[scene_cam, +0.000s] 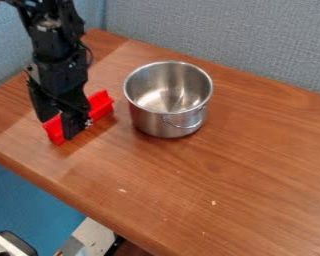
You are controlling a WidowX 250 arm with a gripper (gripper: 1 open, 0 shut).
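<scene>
My black gripper [64, 118] reaches down at the left of the table, low over a red bar-shaped object [101, 106] that lies diagonally on the wood. The fingers straddle or rest at the middle of the red piece, hiding part of it. Whether they are open or closed on it is unclear. A steel pot [168, 120] with a wire handle stands just to the right, apart from the gripper.
The wooden table [243, 190] is clear on the right and front. A grey padded wall [230, 35] runs along the back. The near left edge drops to a blue surface [23, 205].
</scene>
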